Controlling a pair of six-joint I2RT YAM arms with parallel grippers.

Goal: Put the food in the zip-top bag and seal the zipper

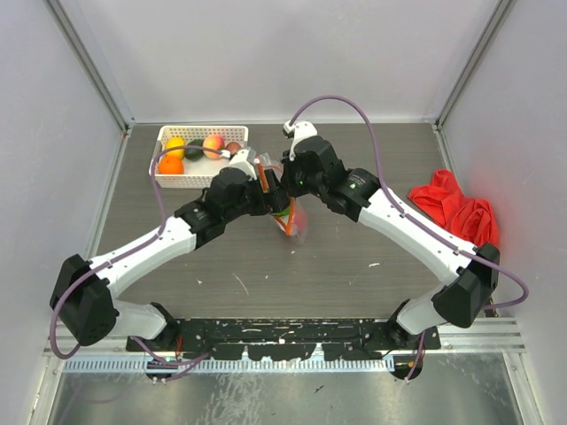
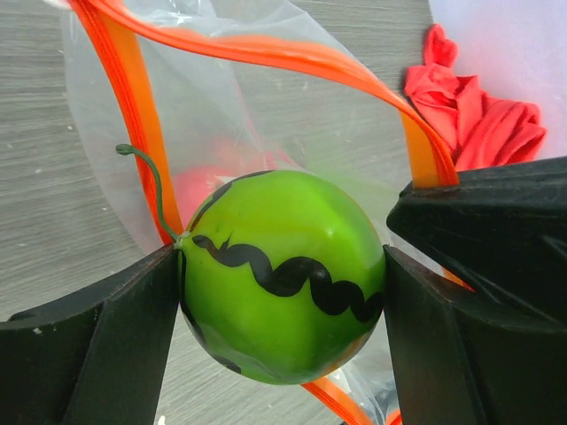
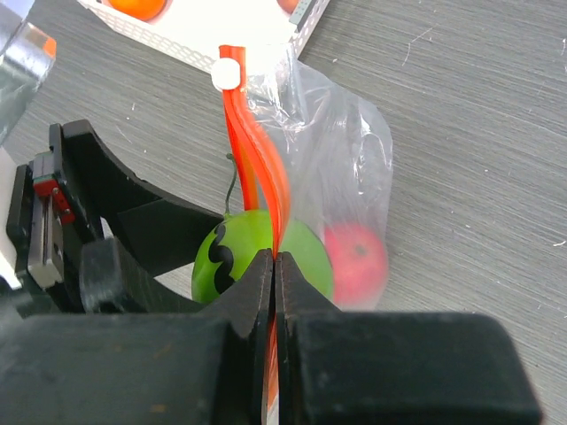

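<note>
A clear zip top bag point(image 3: 354, 168) with orange zipper strips hangs with its mouth spread. A green round food with black zigzag marks point(image 2: 283, 274) is at that mouth, its stem pointing up-left in the left wrist view. My left gripper holds it, one finger at each side. In the right wrist view, my right gripper is shut on the orange zipper edge point(image 3: 266, 168) of the bag. Deeper in the bag, a red food point(image 3: 356, 261) shows through the plastic. The arms hide much of the bag from above.
A white basket point(image 1: 182, 181) at the back left holds several foods, among them an orange one point(image 1: 171, 166) and a yellow one point(image 1: 175, 145). A crumpled red cloth point(image 1: 456, 208) lies at the right edge. The front of the table is clear.
</note>
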